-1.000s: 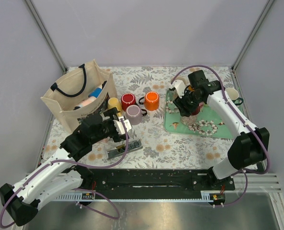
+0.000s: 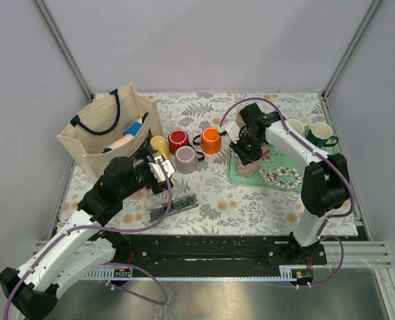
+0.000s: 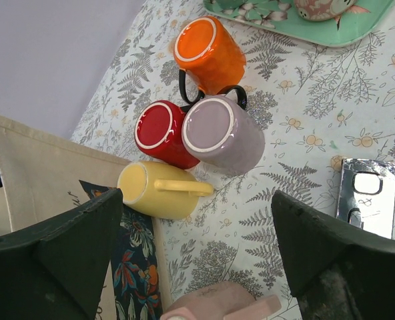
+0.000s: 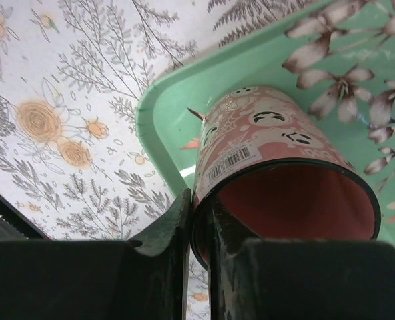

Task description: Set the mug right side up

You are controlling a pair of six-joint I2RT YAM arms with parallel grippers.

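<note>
A pink mug with cartoon faces stands upright on the green tray, its dark-rimmed mouth up toward my right gripper, which is shut on the rim. In the top view that gripper is at the tray's left side, partly hiding the mug. My left gripper stands open above the left group of mugs: orange, red, lilac and yellow.
A canvas bag sits at the left. More mugs, one dark green, stand at the tray's back right. A silvery box with lettering lies at the front. The middle front of the table is clear.
My right gripper and arm have shifted leftward, toward the tray's left edge. The left arm has moved slightly to the left.
</note>
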